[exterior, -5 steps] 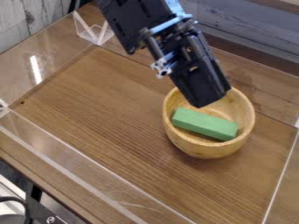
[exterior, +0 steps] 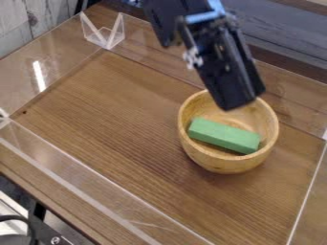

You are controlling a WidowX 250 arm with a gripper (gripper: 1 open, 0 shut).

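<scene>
A large dark blue-grey robot arm (exterior: pixel 205 48) reaches in from the top centre, its lower end blurred and hanging over the back of a light wooden bowl (exterior: pixel 230 161). Inside the bowl lies a green rectangular block (exterior: pixel 223 136). The gripper's fingertips cannot be made out, so whether it is open or shut is unclear.
The wooden table (exterior: pixel 102 134) is mostly bare to the left and in front of the bowl. A clear plastic piece (exterior: pixel 102 31) stands at the back left. A black cable (exterior: pixel 15 220) lies at the bottom left corner.
The arm has shifted up and slightly back from over the bowl, uncovering more of its rim. The bowl and green block look unmoved.
</scene>
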